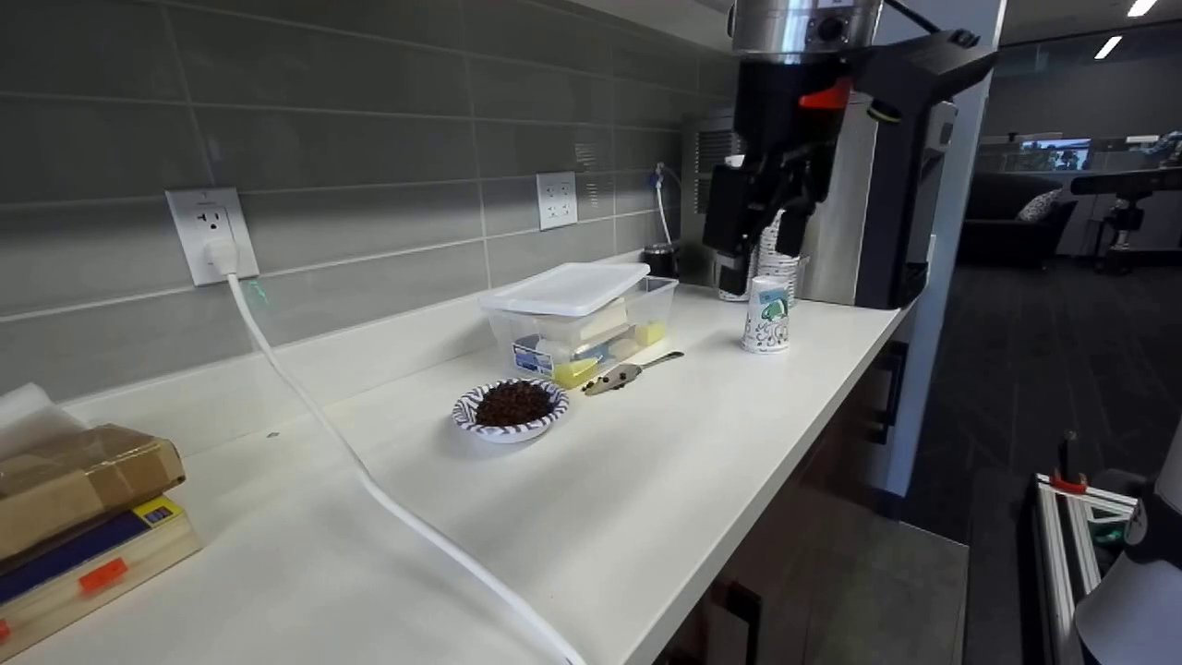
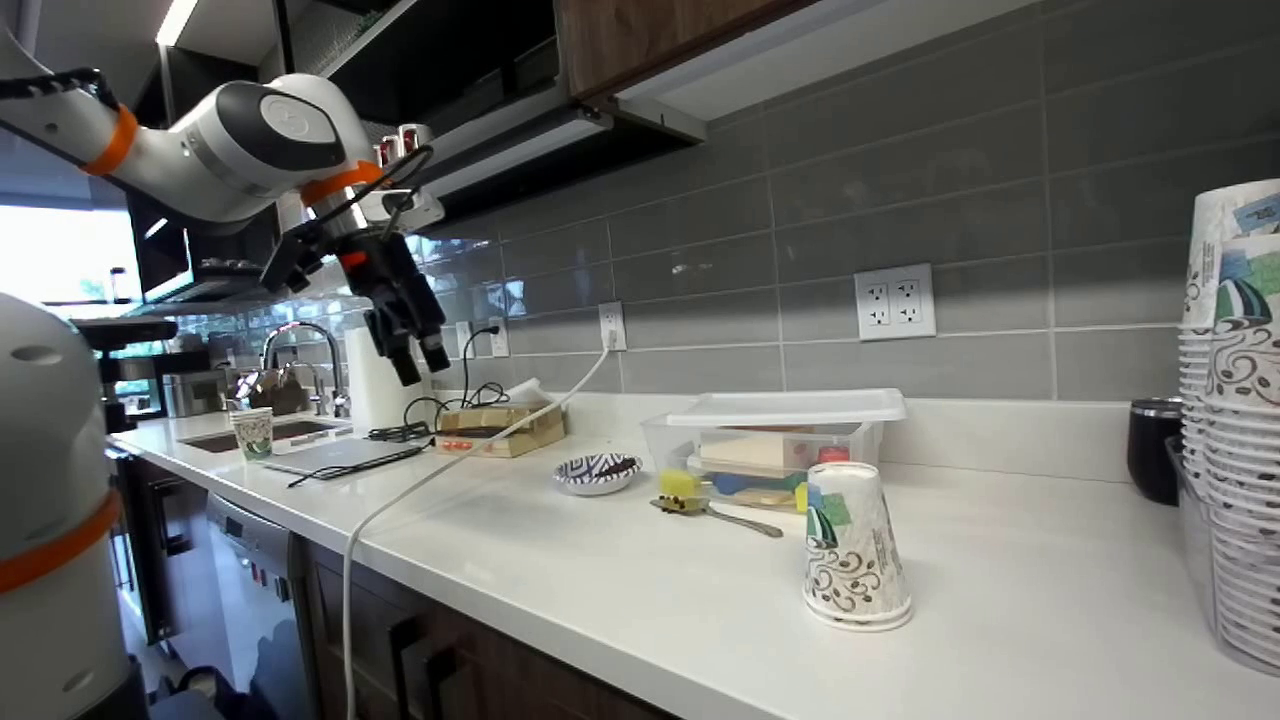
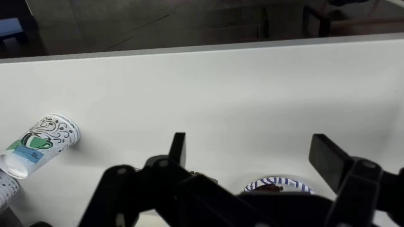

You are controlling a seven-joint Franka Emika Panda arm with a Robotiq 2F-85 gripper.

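My gripper hangs above the counter, its fingers wide apart and nothing between them. In the wrist view, the patterned bowl with dark contents shows partly behind the gripper's black parts. A cake server with dark bits on it rests on the counter to the right of that bowl, in front of the clear plastic box. One upside-down paper cup with a leaf-swirl print stands on the counter, well to the left of my fingers in the wrist view. In the wrist view the cake server is mostly hidden.
A loose lid lies tilted on the box. Tall cup stacks and a black tumbler stand at the far end. A white cable crosses the counter near cardboard boxes. The counter's front strip is bare.
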